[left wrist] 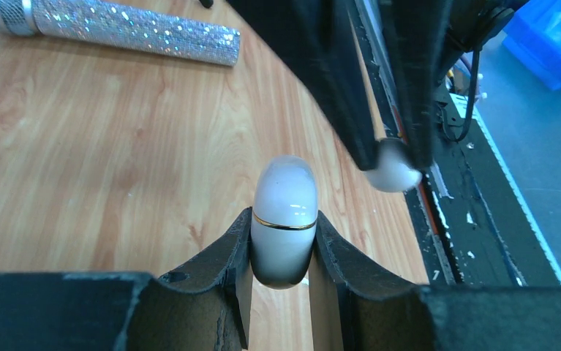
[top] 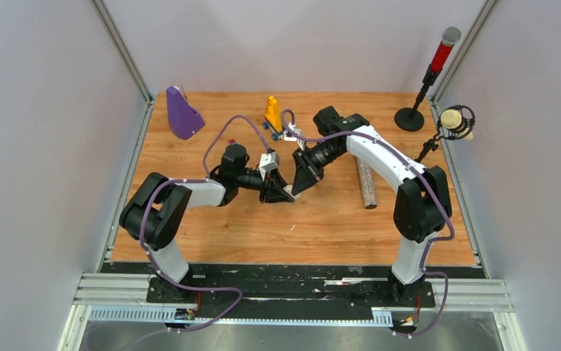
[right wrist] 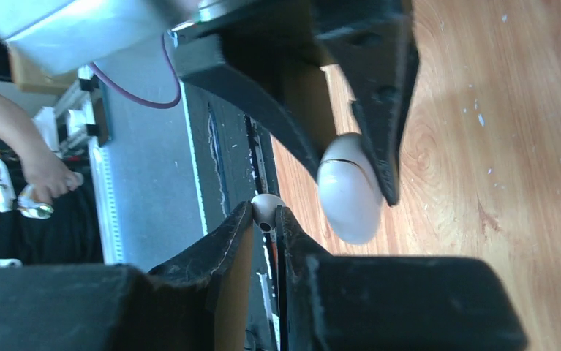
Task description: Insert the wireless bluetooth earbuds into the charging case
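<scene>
A glossy white egg-shaped charging case (left wrist: 284, 194) with a thin gold seam stands between the fingertips of my left gripper, which is shut on it. No gap shows along the seam. In the right wrist view the same case (right wrist: 348, 197) hangs ahead and to the right, apart from my right gripper. That gripper is shut on a small white rounded piece (right wrist: 266, 208) with a dark spot, seemingly an earbud. From above, the left gripper (top: 286, 191) and right gripper (top: 303, 183) are close together and mostly hide the case.
A glittery silver microphone (top: 366, 183) lies beneath the right arm. Behind them stand a yellow toy (top: 273, 114) and a purple block (top: 183, 115). At the back right is a red microphone on a stand (top: 411, 118). The front middle of the wooden table (top: 292, 245) is clear.
</scene>
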